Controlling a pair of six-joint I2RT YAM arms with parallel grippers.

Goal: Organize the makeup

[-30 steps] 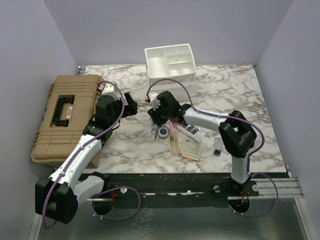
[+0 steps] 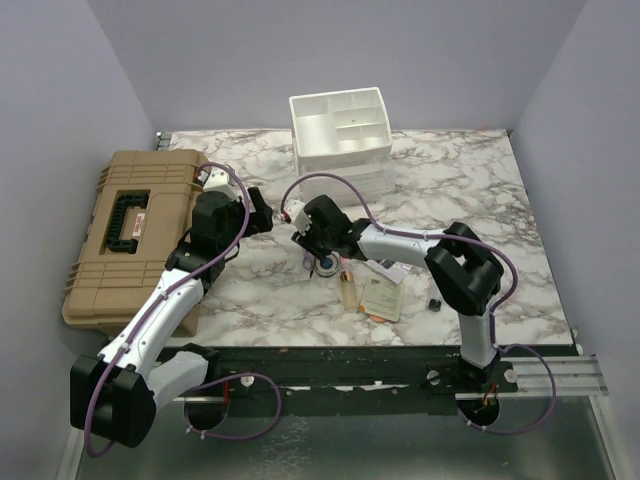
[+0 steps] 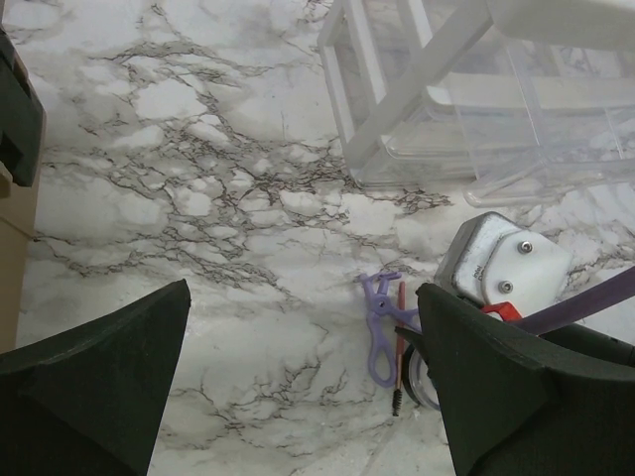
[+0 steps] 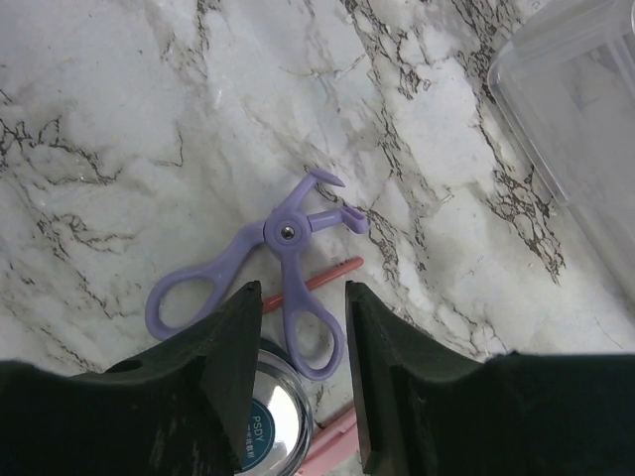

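Note:
A purple scissor-like tool (image 4: 289, 236) lies on the marble over a red pencil-like stick (image 4: 333, 271), beside a round tin (image 4: 275, 421) and a pink item (image 4: 337, 446). My right gripper is low over the tool's handles, its fingers part open, with nothing seen held. My left gripper stands open at the left, nothing between its fingers. A white organizer (image 2: 310, 125) with clear lower drawers stands at the back. A gold-capped tube (image 2: 348, 292), cards (image 2: 382, 298) and a small dark item (image 2: 434, 304) lie to the front right.
A brown hard case (image 2: 150, 260) fills the left of the table. The marble is clear at the back right and front left. My right arm reaches across the items on the right.
My right gripper has moved slightly down and left in the top view, over the purple tool and tin. The left arm has stayed still.

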